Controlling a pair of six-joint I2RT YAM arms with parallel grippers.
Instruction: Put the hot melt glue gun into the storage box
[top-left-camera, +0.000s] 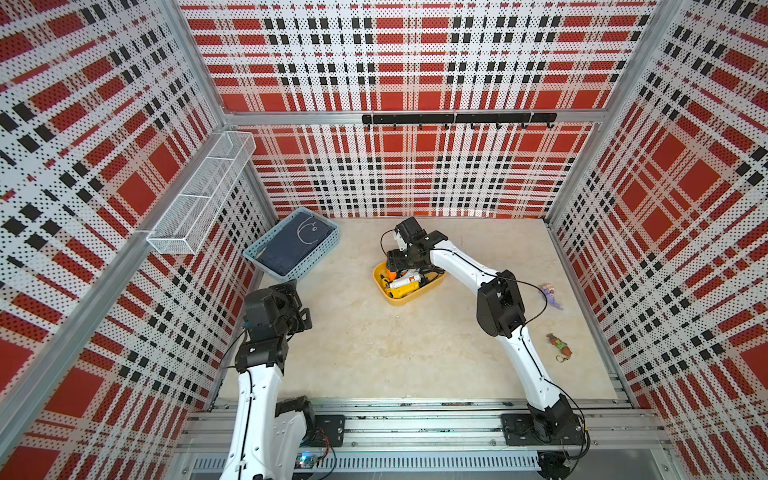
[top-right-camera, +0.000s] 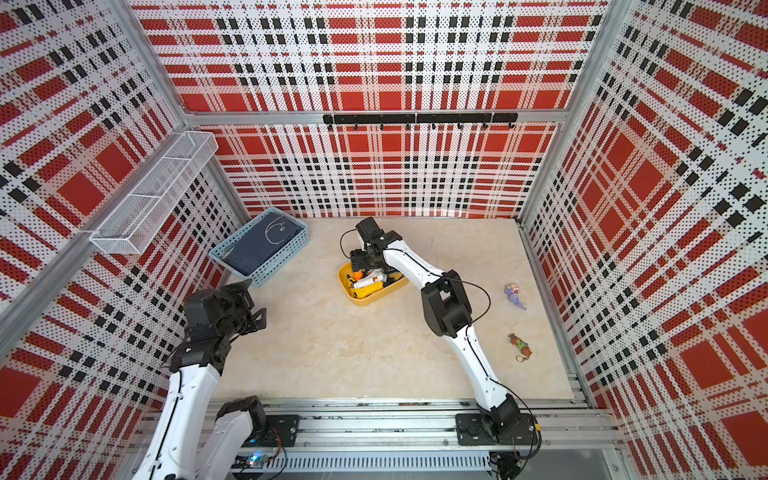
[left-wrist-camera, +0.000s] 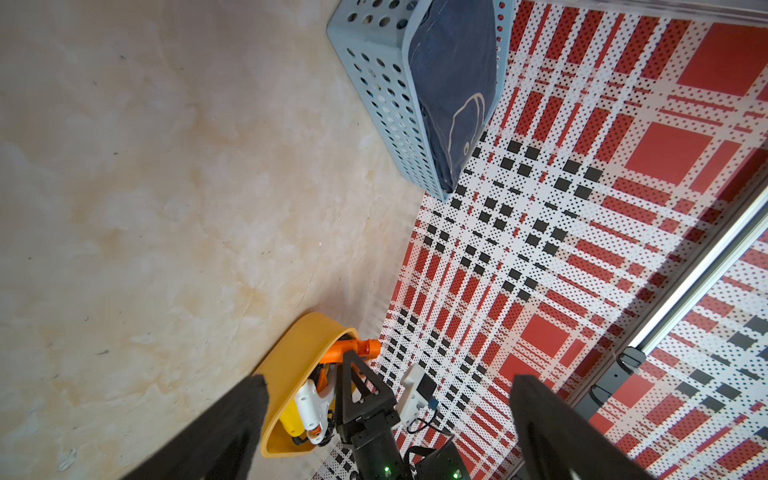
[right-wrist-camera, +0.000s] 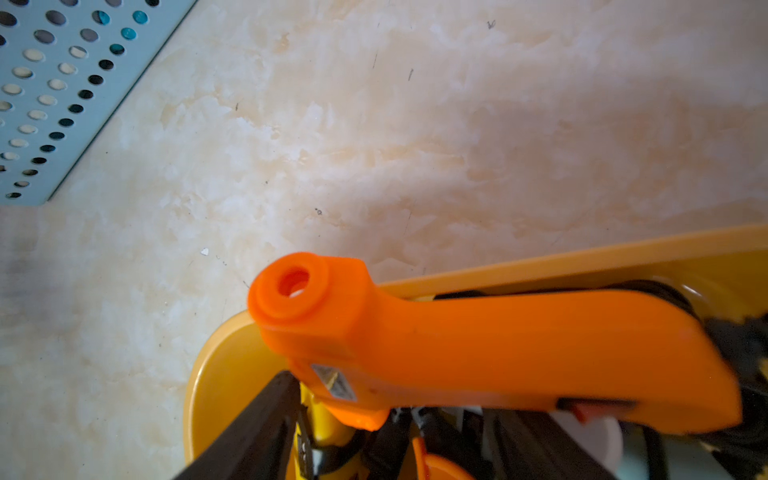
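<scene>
The orange hot melt glue gun (right-wrist-camera: 496, 344) lies across the top of the yellow storage box (right-wrist-camera: 216, 384), its nozzle end near the rim. In the left wrist view the orange gun (left-wrist-camera: 352, 349) shows at the box's far end. My right gripper is over the box, its fingers (right-wrist-camera: 260, 432) spread apart beside the gun's lower edge; whether they touch it is hard to tell. From above, that gripper (top-left-camera: 397, 262) hides part of the box. Well to the left, my left gripper (top-left-camera: 302, 312) hangs open and empty over the table's left side.
A white tube (top-left-camera: 405, 280) and yellow tools lie inside the box. The blue basket (top-left-camera: 320, 260) with dark cloth stands at the back left. Two small toys (top-left-camera: 560, 346) rest at the right edge. The front middle of the table is bare.
</scene>
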